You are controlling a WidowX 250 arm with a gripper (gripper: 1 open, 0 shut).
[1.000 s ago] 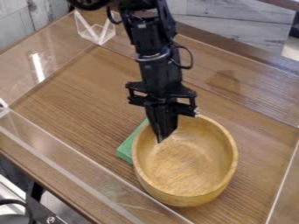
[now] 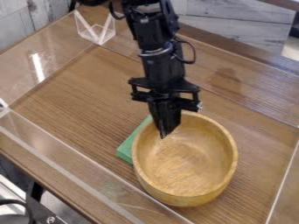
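Note:
The black arm reaches down from the top centre of the camera view, its gripper (image 2: pixel 163 129) low at the far left part of the rim of a tan oval bowl (image 2: pixel 187 171). The gripper looks shut, though its fingertips are small and dark, and I cannot make out anything between them. A green flat object (image 2: pixel 128 150) lies under the bowl's left side, mostly hidden by it.
The wooden table (image 2: pixel 65 101) is clear to the left and to the right of the arm. A clear plastic V-shaped object (image 2: pixel 96 26) stands at the back left. Dark cables show at the lower left corner.

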